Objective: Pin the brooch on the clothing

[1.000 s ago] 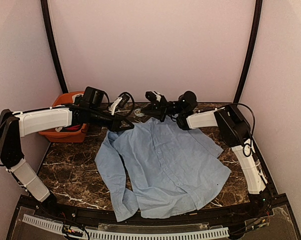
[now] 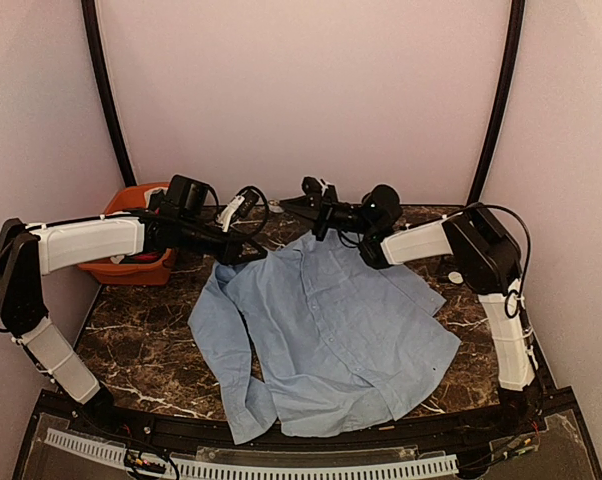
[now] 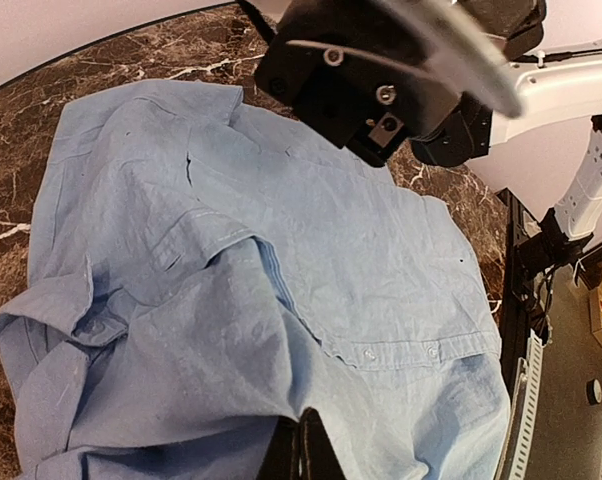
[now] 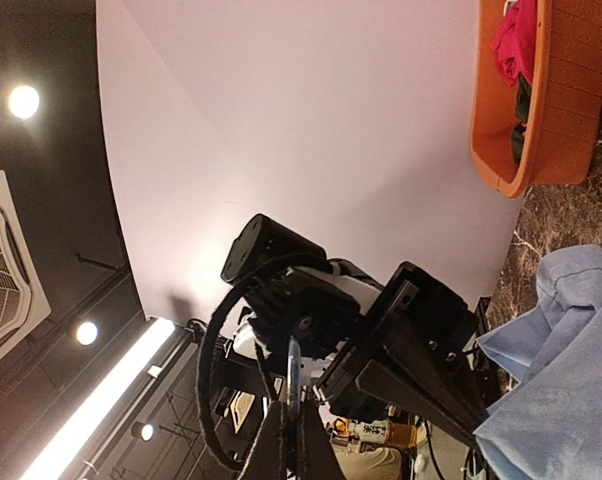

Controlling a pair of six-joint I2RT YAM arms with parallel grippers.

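The light blue shirt (image 2: 331, 340) is spread on the marble table. My left gripper is shut on a raised fold of it near the upper left of the shirt. My right gripper hangs over the shirt's top, shut on a thin, pale flat piece, probably the brooch (image 2: 275, 205), seen edge-on in the right wrist view. Its details are too small to tell.
An orange bin (image 2: 126, 265) with clothes stands at the back left. A small white round item (image 2: 455, 277) lies right of the shirt. White walls enclose the back and sides. Bare table shows at the front left.
My right gripper is now higher than a second ago, with the pale piece in it. My left gripper is nearly still.
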